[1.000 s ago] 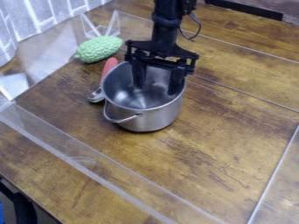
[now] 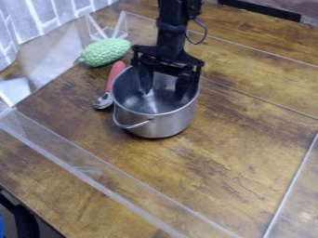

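Observation:
A steel pot (image 2: 155,120) with a wire handle stands in the middle of the wooden table. My black gripper (image 2: 166,74) hangs over it from above, its fingers reaching down inside the rim at the back half. Whether it is open or shut, or holds anything, I cannot tell. Left of the pot lies a spoon or ladle with a red handle (image 2: 114,72), its metal head beside the pot's wall.
A green bumpy object (image 2: 103,52) lies at the upper left. Clear plastic walls (image 2: 62,149) border the left side. The table (image 2: 243,130) is open to the right and in front.
The pot has shifted very slightly over the last second, and the gripper over it has moved only a little.

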